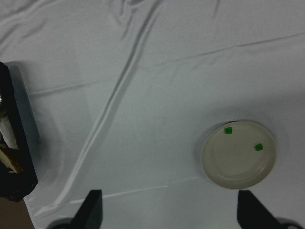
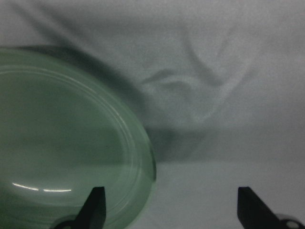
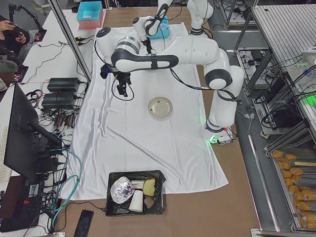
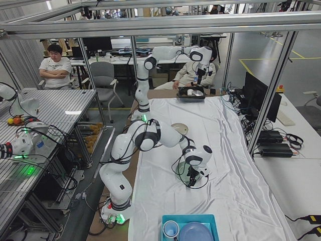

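My left gripper [image 3: 122, 84] hangs open over the white cloth; its wrist view shows a cream plate [image 1: 238, 157] with small green marks [image 1: 259, 147] at lower right and the edge of the black tray [image 1: 19, 138] at left. My right gripper [image 4: 192, 178] is low at a green plate [image 2: 62, 119]; in the right wrist view its open fingertips straddle the plate's right rim, with nothing visible held. The green plate is largely hidden by the arms in the camera left view.
A blue tray [image 4: 215, 231] holds a mug [image 4: 171, 229] and a blue plate [image 4: 194, 232]. The black tray [image 3: 163, 195] holds foil, bread and other items. Much of the cloth between them is clear.
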